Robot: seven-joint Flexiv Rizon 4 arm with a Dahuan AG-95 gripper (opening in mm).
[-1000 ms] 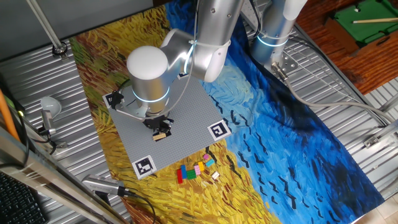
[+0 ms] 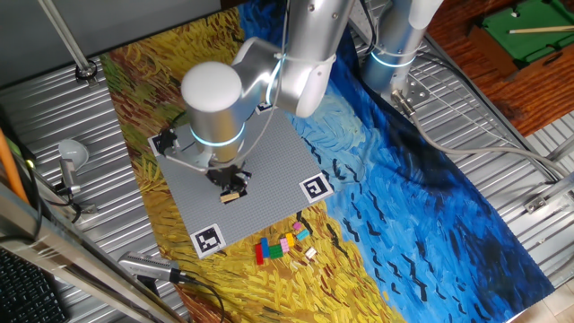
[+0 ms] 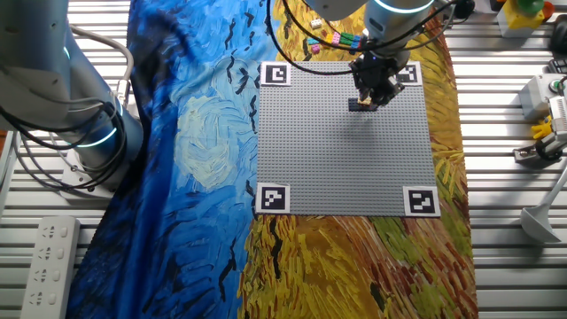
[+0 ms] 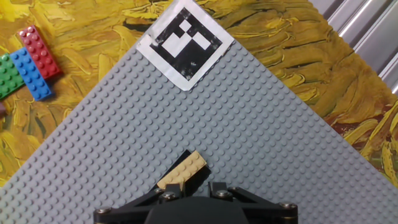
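Observation:
A tan brick (image 4: pixel 186 169) sits on top of a black brick (image 4: pixel 200 177) on the grey studded baseplate (image 4: pixel 180 118). In exterior view 1 the tan brick (image 2: pixel 230 197) shows just below my gripper (image 2: pixel 230 179); in exterior view 2 the black brick (image 3: pixel 356 105) shows under the tan one (image 3: pixel 365 100). At the bottom of the wrist view my gripper is open, with a gap between its two fingertips. The near end of the tan brick lies close by the left fingertip; whether they touch is hidden.
Several coloured bricks, among them a red one (image 4: pixel 40 51), a blue one (image 4: pixel 30 73) and a green one (image 4: pixel 9 76), lie on the painted cloth beside the baseplate. Marker squares (image 4: pixel 188 43) occupy the baseplate's corners. Most of the baseplate is bare.
The arm's wrist has shifted very slightly in exterior view 1, to the left and up. The tan brick appears in the same place throughout.

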